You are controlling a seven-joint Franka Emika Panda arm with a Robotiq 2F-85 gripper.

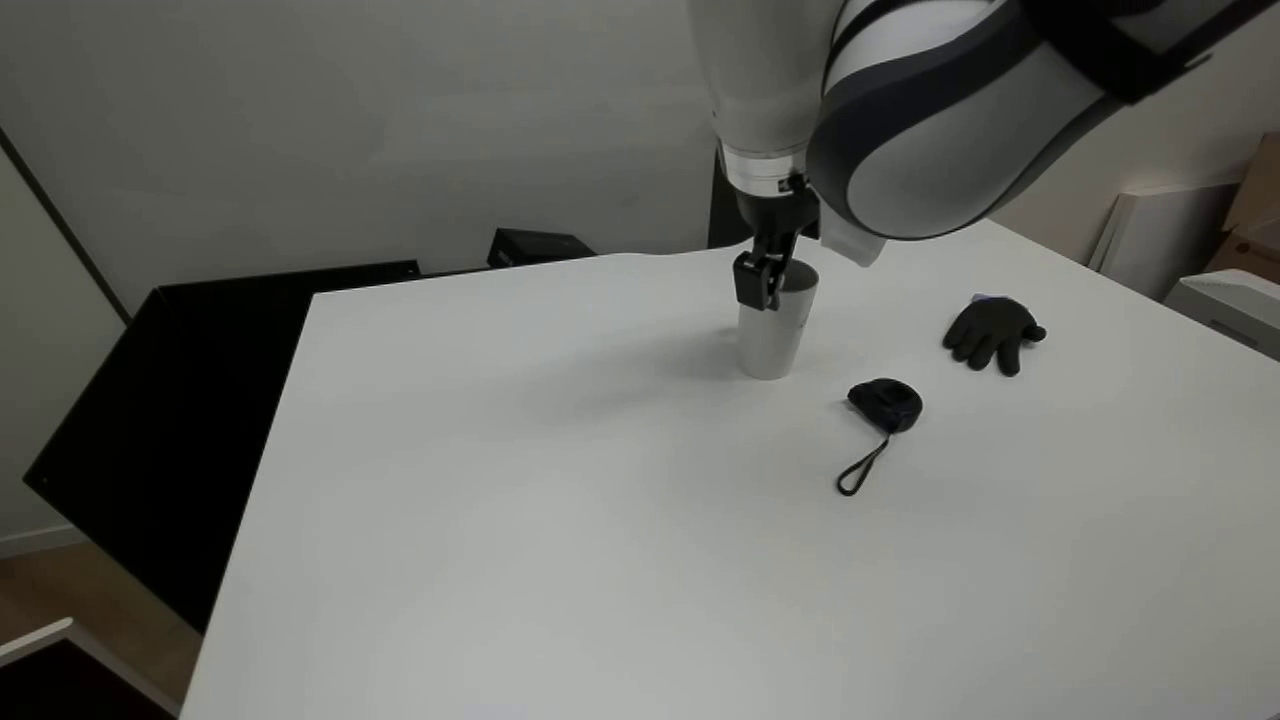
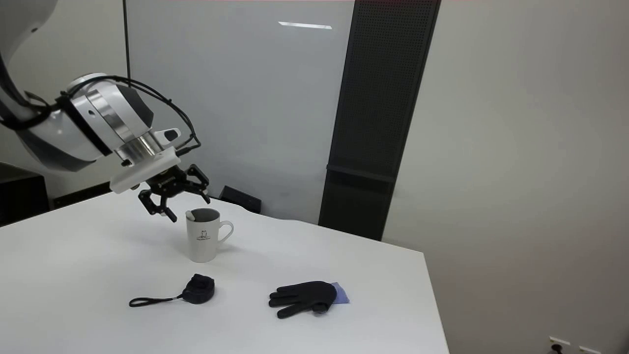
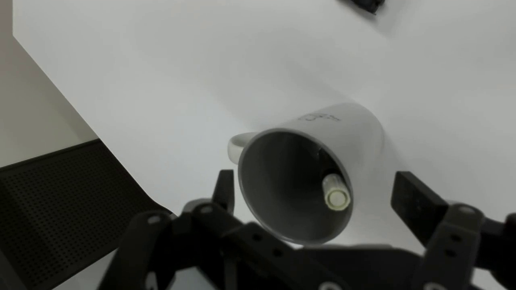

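Observation:
A white mug (image 2: 202, 242) stands upright on the table, its handle to the right in exterior view 2. Inside it leans a marker-like stick with a pale end (image 3: 337, 197), resting against the wall; its lower part is lost in the mug's shadow. Just above and beside the rim, my gripper (image 2: 188, 212) is wide open. In the wrist view its dark fingers (image 3: 417, 205) show to either side of the mug's mouth, with the stick in the space between and held by neither. In exterior view 1 the gripper (image 1: 765, 294) partly covers the mug (image 1: 774, 342).
A black tape measure (image 1: 885, 404) with a wrist loop lies in front of the mug. Further right is a black glove (image 2: 303, 297) over a bluish piece (image 2: 340, 294). Much of the white table (image 1: 504, 540) is bare.

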